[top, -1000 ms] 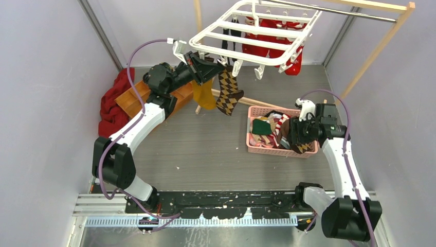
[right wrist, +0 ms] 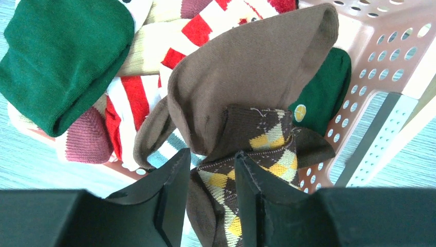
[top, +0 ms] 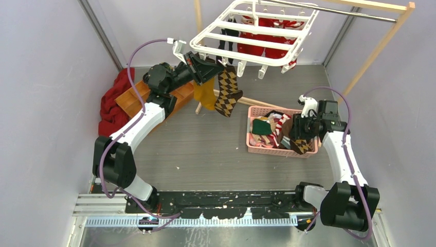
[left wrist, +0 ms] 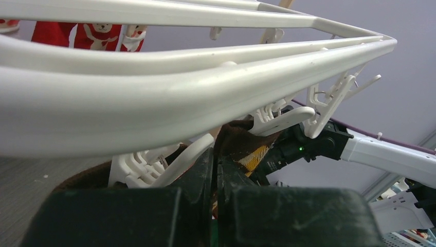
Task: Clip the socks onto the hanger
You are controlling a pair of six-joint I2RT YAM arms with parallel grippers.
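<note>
The white clip hanger point(top: 288, 63) hangs at the top of the top view. Below its near left side hang a brown-and-yellow argyle sock point(top: 228, 95) and a mustard sock point(top: 205, 96). In the left wrist view my left gripper is shut on the argyle sock's dark cuff point(left wrist: 234, 138), whose other side reaches a white clip point(left wrist: 288, 121). A second clip point(left wrist: 186, 160) sits just left of the fingers. My right gripper is open in the basket, over another argyle sock point(right wrist: 218, 180). That sock's fold shows between the parted fingers.
The pink basket point(top: 275, 151) also holds a brown sock point(right wrist: 247, 67), a green sock point(right wrist: 67, 62) and striped ones. Red socks point(top: 277, 41) hang at the hanger's back. An empty-looking clip point(left wrist: 331, 108) hangs to the right. A wooden crate point(top: 172, 105) stands behind my left arm.
My right gripper moved slightly back and down over the socks. The left gripper stayed nearly still while the hanger shifted a little.
</note>
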